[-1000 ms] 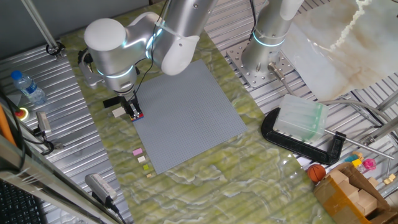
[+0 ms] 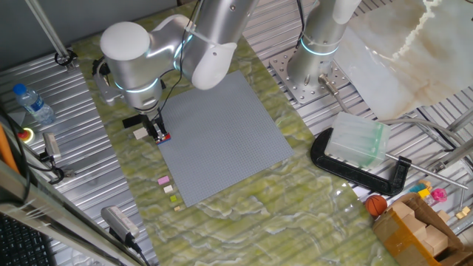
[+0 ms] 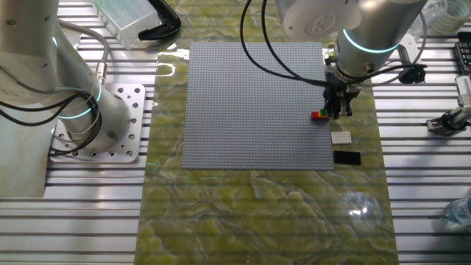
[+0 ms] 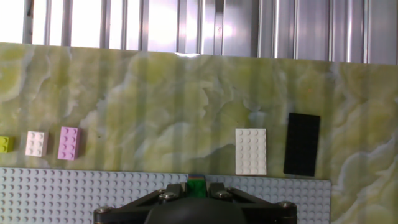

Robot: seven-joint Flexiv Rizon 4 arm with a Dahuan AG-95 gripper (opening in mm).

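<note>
At the edge of the grey baseplate (image 2: 222,140), my gripper points down, with its fingers closed against both sides of a green brick (image 4: 196,188). A red brick (image 3: 316,115) shows right beside the green one, low at the baseplate's edge. In exterior view 1 the red piece (image 2: 168,137) has a bit of blue under or next to it; the fingers hide most of this stack. Whether the green brick is pressed onto the pieces below cannot be made out.
Just off the baseplate lie a white brick (image 4: 250,151) and a black brick (image 4: 302,144). Farther along the same edge are pink (image 4: 69,143), small white (image 4: 37,144) and lime (image 4: 5,144) bricks. A black clamp (image 2: 355,171) stands across the table. Most of the baseplate is bare.
</note>
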